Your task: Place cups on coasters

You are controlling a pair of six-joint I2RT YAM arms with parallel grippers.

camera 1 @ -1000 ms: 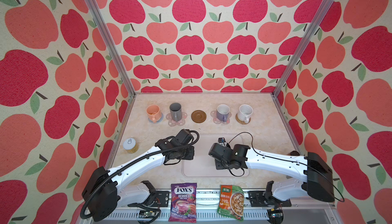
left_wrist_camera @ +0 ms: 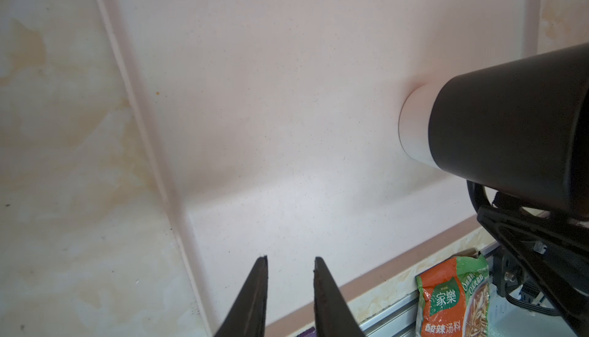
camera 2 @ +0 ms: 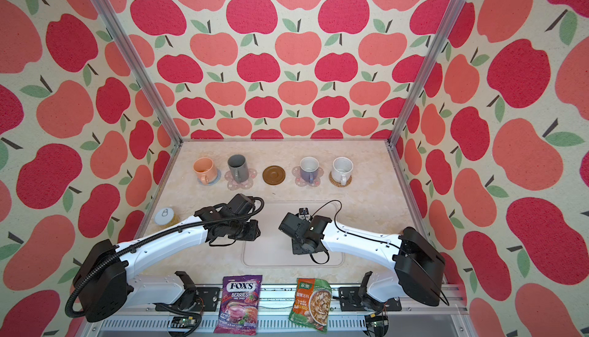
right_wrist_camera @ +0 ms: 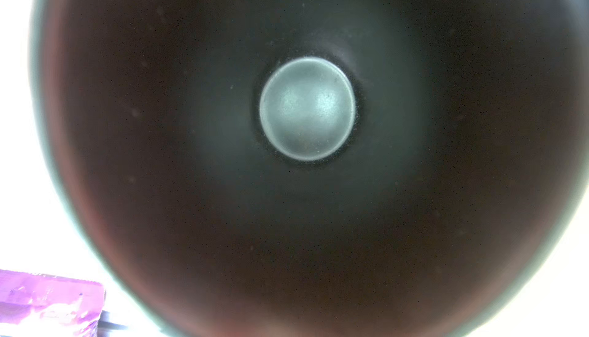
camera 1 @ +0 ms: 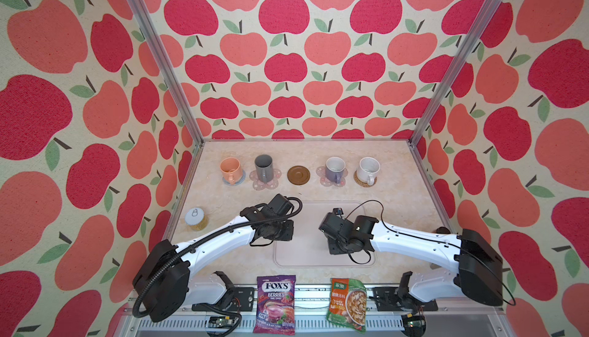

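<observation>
A black cup with a white base [left_wrist_camera: 420, 125] stands on the pale tray [camera 1: 284, 262]. From above, the right arm hides it. The right wrist view looks into its dark inside [right_wrist_camera: 306, 214]. The black fingers of my right gripper are at its handle; whether they grip it is unclear. Over the tray's left part, my left gripper is open and empty. A brown coaster [camera 1: 298, 175] lies bare in the back row. Peach [camera 1: 230, 168], grey [camera 1: 263, 168], lilac [camera 1: 335, 168] and white [camera 1: 368, 169] cups stand on coasters beside it.
A jar [camera 1: 195, 217] stands at the left. A purple bag [camera 1: 276, 303] and a green-orange packet [camera 1: 348, 303] lie along the front edge. Patches of table show between the tray and the back row.
The right arm has shifted slightly right over the tray. My left arm has moved slightly right. The cups in the back row are unmoved.
</observation>
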